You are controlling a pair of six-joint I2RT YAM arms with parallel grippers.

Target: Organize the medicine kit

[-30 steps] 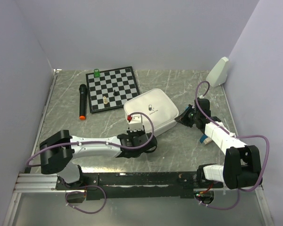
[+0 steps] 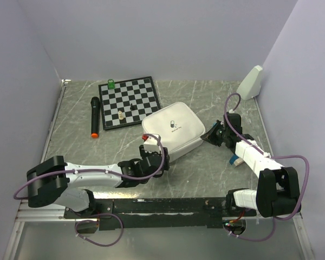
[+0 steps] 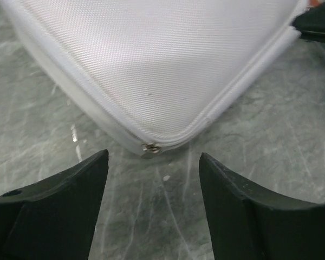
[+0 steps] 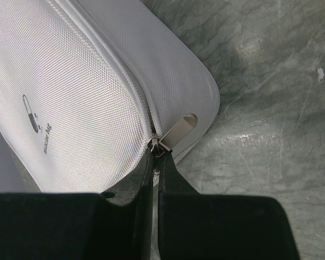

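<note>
The white zippered medicine kit [image 2: 175,128] lies closed on the marble table, a capsule logo on its lid. My right gripper is shut on the metal zipper pull at the kit's edge, as the right wrist view shows. My left gripper stands open just short of the kit's near rounded corner, where a small metal zipper end [image 3: 150,147] shows between and beyond its fingertips; nothing is held in it. In the top view the left arm hides part of that corner.
A chessboard [image 2: 119,95] with small items and a green object [image 2: 111,84] lies behind left, beside a black microphone [image 2: 95,116]. A white upright object [image 2: 251,82] stands back right. A blue object [image 2: 235,160] is partly under the right arm. The front left table is clear.
The left gripper moved leftward. The right arm and the kit show no visible movement.
</note>
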